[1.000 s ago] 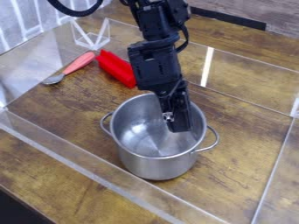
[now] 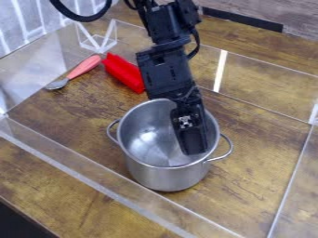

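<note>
A black robot arm reaches down from the top centre, its gripper [image 2: 191, 130] lowered into a steel pot [image 2: 159, 166] with two wire handles. The gripper's fingers are dark and partly inside the pot; whether anything is between them is hard to see. The pot stands on the wooden table in the lower middle.
A red object [image 2: 123, 71], long in shape, lies behind the pot to the left. A spoon with a pink handle [image 2: 82, 68] lies farther left, near a white wire item [image 2: 97, 39]. The table [image 2: 261, 121] is clear on the right.
The gripper has moved down and slightly forward, deeper into the pot. The pot looks unmoved.
</note>
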